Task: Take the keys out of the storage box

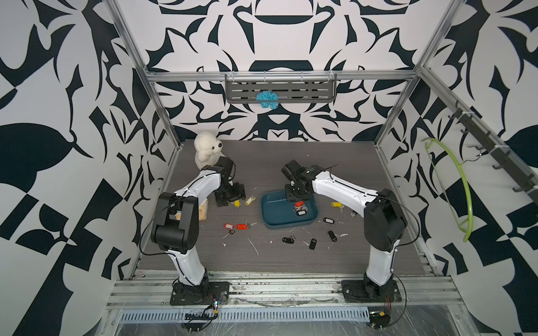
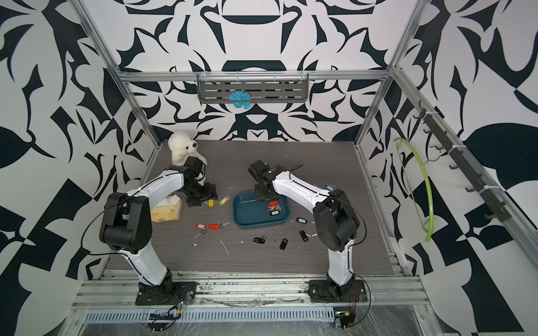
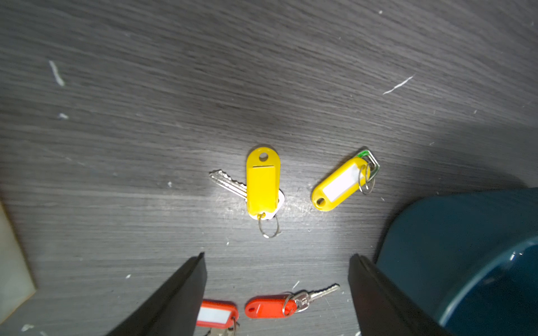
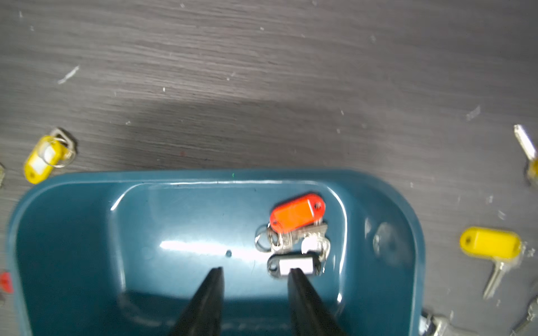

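The blue storage box (image 1: 271,223) stands mid-table. In its right part lie a red key tag (image 4: 297,213) and a black key tag with a white label (image 4: 294,265), their keys and rings bunched together between them. Over the box hangs my right gripper, its fingers apart and nothing between them. My left gripper is open and empty above the table left of the box. Ahead of its fingers lies a yellow tag with a key (image 3: 262,182); a second yellow tag (image 3: 341,183) rests closer to the box.
Two red key tags (image 1: 241,226) lie left of the box. Black tags (image 1: 312,244) are scattered in front of it and to its right, with a yellow tag (image 4: 490,243) on the right side. A white plush bear (image 1: 206,146) sits back left. The rear table is otherwise clear.
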